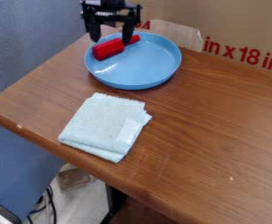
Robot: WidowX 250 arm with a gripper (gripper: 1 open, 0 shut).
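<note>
A blue round plate [144,68] sits at the back of the wooden table. On its left part lies a red cylindrical object [108,49]. My dark gripper [110,35] is over the upper left of the plate, its fingers spread apart on either side above the red object; whether anything is between them is hard to tell, but the red object appears to rest on the plate. A folded light blue cloth [104,127] lies on the table nearer the front left.
A cardboard box [237,26] with printed text stands behind the table. The right part of the wooden table [208,140] is clear. The table's left edge drops to the floor.
</note>
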